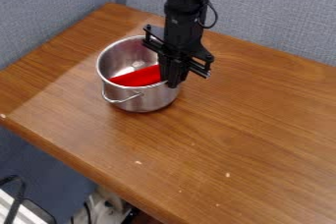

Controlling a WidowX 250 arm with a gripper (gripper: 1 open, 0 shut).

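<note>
A steel pot (pixel 121 95) with a wire handle stands on the wooden table, holding a red object (pixel 133 77). My black gripper (pixel 171 71) is lowered at the pot's right side, its lower part in front of or inside the rim and over the right end of the red object. Whether its fingers hold anything is hidden; they look close together.
The wooden table (pixel 250 140) is clear to the right and front. Grey padded walls (pixel 53 12) stand behind. Cables and a white item lie below the table's front left edge.
</note>
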